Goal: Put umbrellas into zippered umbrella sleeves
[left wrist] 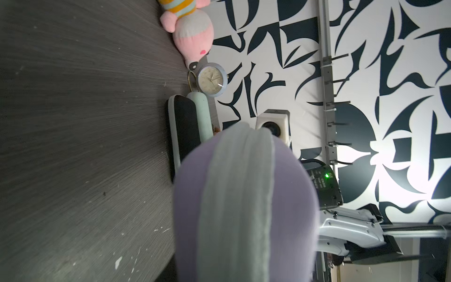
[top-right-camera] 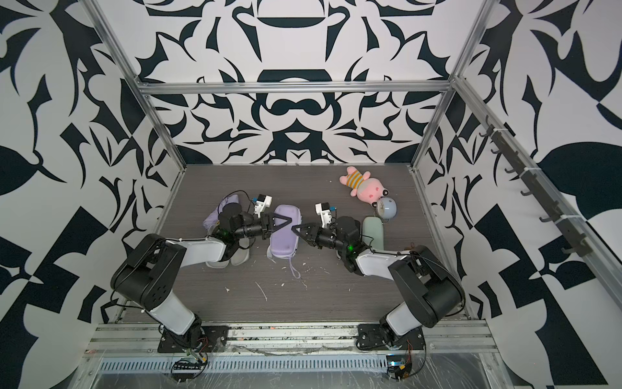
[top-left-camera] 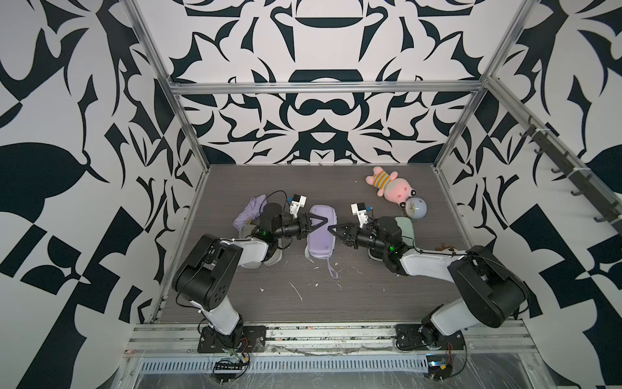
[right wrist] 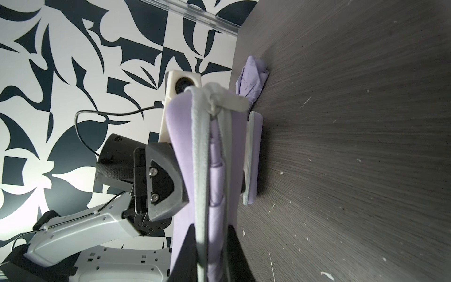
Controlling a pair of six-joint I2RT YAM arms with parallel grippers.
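Note:
A lavender zippered sleeve (top-left-camera: 321,234) hangs between my two grippers, which are both shut on it, the left gripper (top-left-camera: 312,222) from the left and the right gripper (top-left-camera: 333,230) from the right. In the right wrist view the sleeve (right wrist: 184,117) stands upright with its pale zipper strip and pull toward the camera, and lavender folded fabric shows along a narrow slit. In the left wrist view its rounded side with the grey band fills the lower middle, hiding the fingertips. A crumpled lavender cloth (right wrist: 251,82) lies at the left of the table.
A pink plush toy (top-left-camera: 392,188) and a small clock (left wrist: 211,80) lie at the back right. A mint-green case (top-right-camera: 372,230) lies behind my right arm, and grey-lavender items lie under the left arm. The table's front middle is clear apart from scraps.

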